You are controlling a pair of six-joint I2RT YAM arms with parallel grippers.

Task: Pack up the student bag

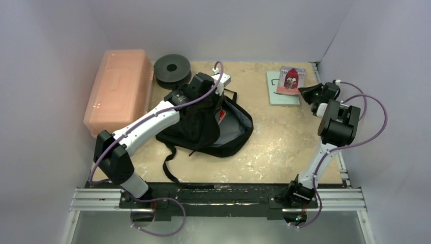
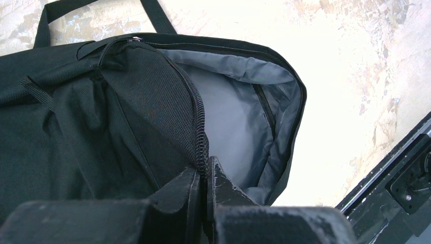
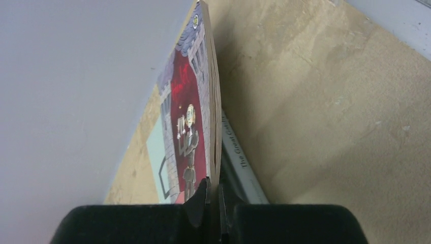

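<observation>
My right gripper is shut on the open side of a thin red and purple storybook (image 1: 291,80). In the right wrist view the storybook stands tilted, its page edges facing me. Under it lies a pale green book (image 1: 284,100), whose lettered spine (image 3: 242,157) shows beside the pages. On the left of the table rests the black bag (image 1: 195,122), its mouth open to a grey lining (image 2: 228,117). My left gripper is shut on the zippered edge of the bag's flap. Inside the bag a bit of something red (image 1: 222,116) peeks out.
A translucent orange box (image 1: 119,89) and a black spool (image 1: 172,70) stand behind and left of the bag. Bare table (image 1: 279,147) lies between the bag and the books. A wall rises close by the right arm.
</observation>
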